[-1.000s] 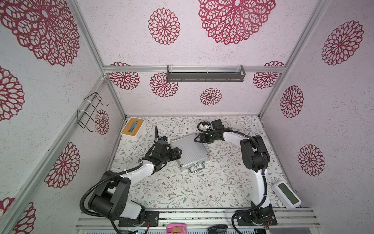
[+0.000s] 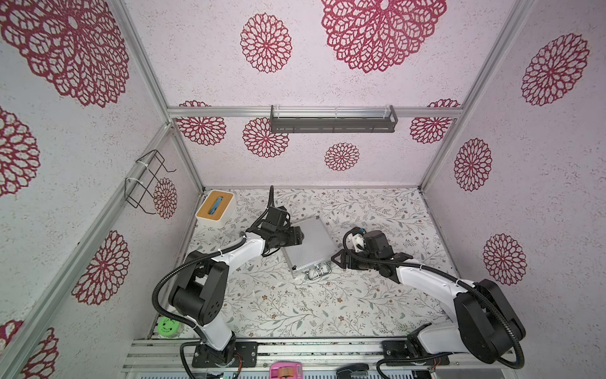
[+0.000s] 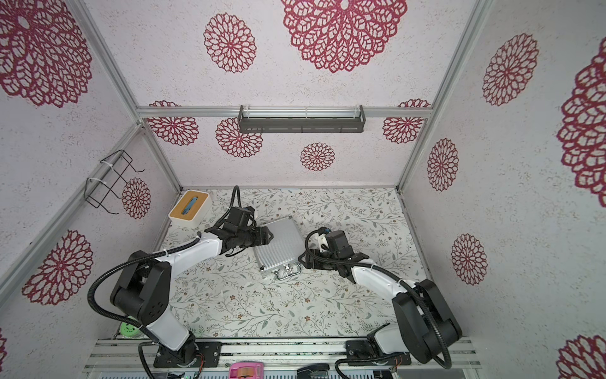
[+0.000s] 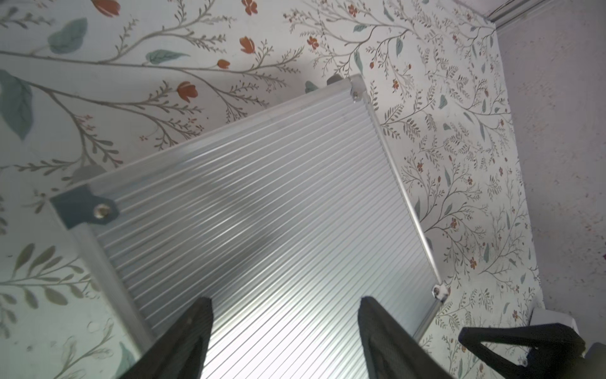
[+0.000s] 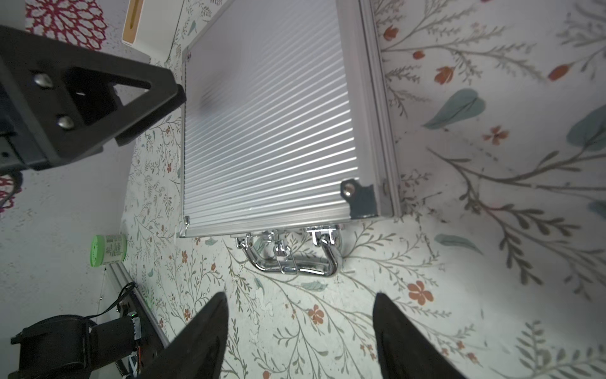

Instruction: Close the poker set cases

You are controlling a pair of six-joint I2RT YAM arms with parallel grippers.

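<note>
A silver ribbed poker case [image 2: 309, 246] lies with its lid down on the floral table, its chrome handle and latch hardware [image 5: 290, 262] on the near side. My left gripper is above the lid's left part, fingers apart, nothing held. My right gripper is just outside the case's near right corner, low by the handle side, fingers apart and empty. Whether the latches are fastened I cannot tell.
A white box with a tan top [image 2: 215, 209] stands at the back left, a green item [image 2: 169, 326] at the front left. The table is clear in front of the case and at the back right.
My right gripper has moved from the case's back right toward the near right corner. My left gripper has moved back and right over the lid. The case looks essentially in place.
</note>
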